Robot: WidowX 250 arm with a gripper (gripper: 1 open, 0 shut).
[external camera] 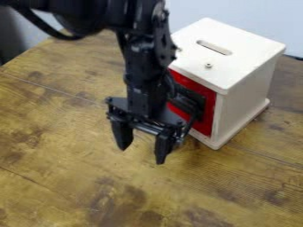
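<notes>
My black gripper [142,140] hangs open low over the wooden table, just left and in front of a white wooden box [243,97] with a slot in its top. The box's red front panel [204,120] faces the gripper and is largely hidden behind the arm. Nothing shows between the two fingers.
The wooden table [83,177] is clear to the left and in the foreground. A pale wall lies behind, at the top.
</notes>
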